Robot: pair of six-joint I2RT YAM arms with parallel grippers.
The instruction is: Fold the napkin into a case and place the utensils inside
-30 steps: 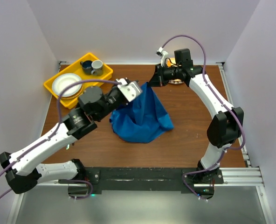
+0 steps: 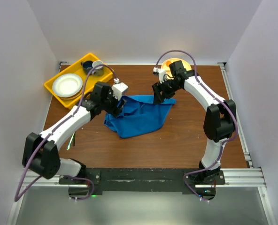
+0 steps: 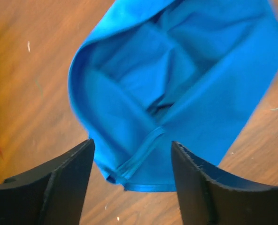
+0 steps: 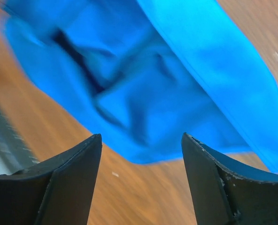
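Note:
The blue napkin (image 2: 141, 119) lies rumpled on the table, a flap folded over along its far edge and loose creases toward its left part. Over its left side my left gripper (image 2: 114, 113) is open. Its fingers in the left wrist view stand well apart, with a napkin corner (image 3: 129, 164) visible below the gap. My right gripper (image 2: 160, 99) hovers at the napkin's far right, its fingers apart and holding nothing; the cloth (image 4: 158, 108) spreads beneath. Partly hidden by the left arm, thin utensils (image 2: 72, 140) lie on the table's left.
A yellow tray (image 2: 51, 85) at the back left holds a white plate (image 2: 67, 85), a dark mug (image 2: 86, 64) and a grey mug (image 2: 98, 66). Behind the right gripper sits an orange item (image 2: 166, 63), partly hidden. The table's front and right are bare.
The napkin, earlier lifted between both grippers, was let go and now lies flat on the table. Both grippers have come down close over it, the right one opening.

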